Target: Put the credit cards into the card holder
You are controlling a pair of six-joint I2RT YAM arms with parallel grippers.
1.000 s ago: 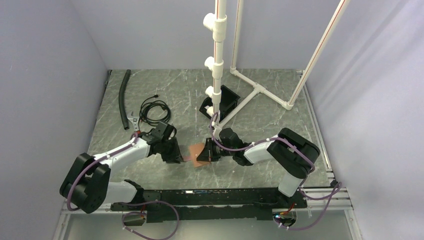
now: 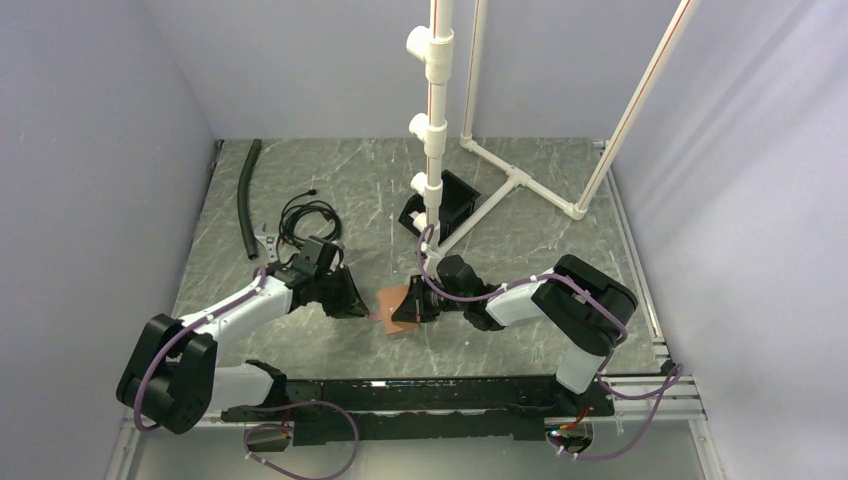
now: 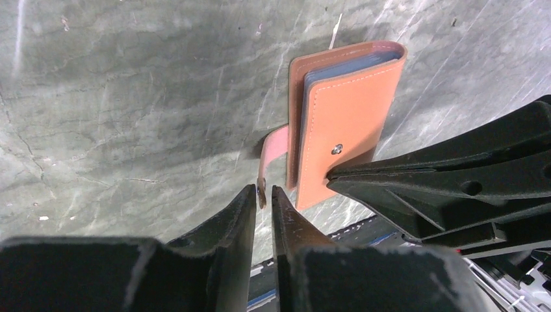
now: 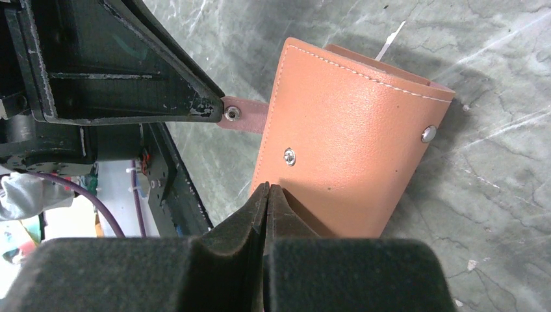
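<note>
A salmon leather card holder [image 2: 394, 300] [image 3: 351, 110] lies on the table between my grippers, clear sleeves showing at one side in the left wrist view. Its pink strap [image 3: 274, 147] [image 4: 250, 116] sticks out toward my left gripper [image 2: 358, 312], whose fingertips stand slightly apart at the strap's snap end; whether they grip it is unclear. My right gripper [image 2: 404, 312] is shut, its tips pressing on the holder's front, with nothing seen between them. I cannot make out any cards.
Behind stand a white pipe frame [image 2: 530, 185] and a black box [image 2: 455, 200]. A coiled cable [image 2: 310, 215], wrench [image 2: 266, 240] and black tube [image 2: 245, 200] lie at back left. The table's front edge is some way in front of the grippers.
My left gripper has moved slightly back from the front edge over the last second. The right gripper and the holder look unchanged.
</note>
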